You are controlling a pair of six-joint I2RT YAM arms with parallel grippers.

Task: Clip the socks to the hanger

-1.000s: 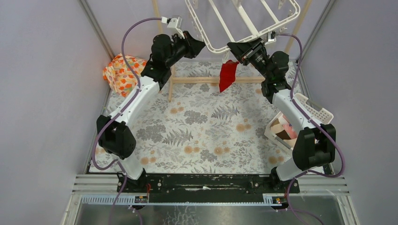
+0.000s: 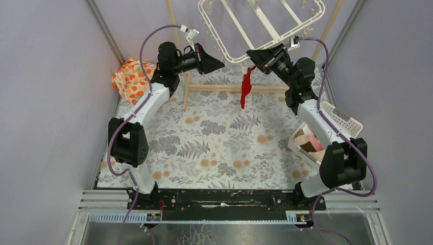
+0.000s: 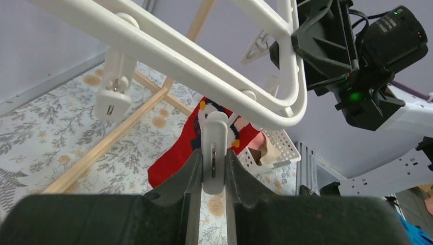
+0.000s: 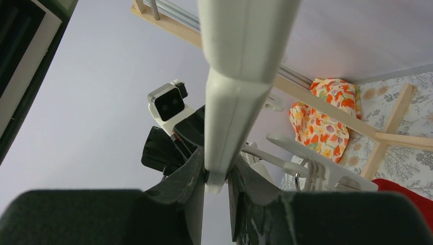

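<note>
The white hanger fills the top of the top view. A red sock with a coloured pattern in the left wrist view hangs below its right part. My left gripper is shut on a white clip at the hanger's edge, in front of the sock. My right gripper is shut on the white hanger frame, beside the sock; in the top view it sits near the front left corner of the hanger.
A wooden stand stands at the back. An orange floral cloth lies at the back left, and a white basket with socks sits at the right. The floral mat is clear in the middle.
My left gripper has moved down slightly from the hanger's corner in the top view. The red sock has swung and now hangs narrower. My right gripper is nearly unmoved.
</note>
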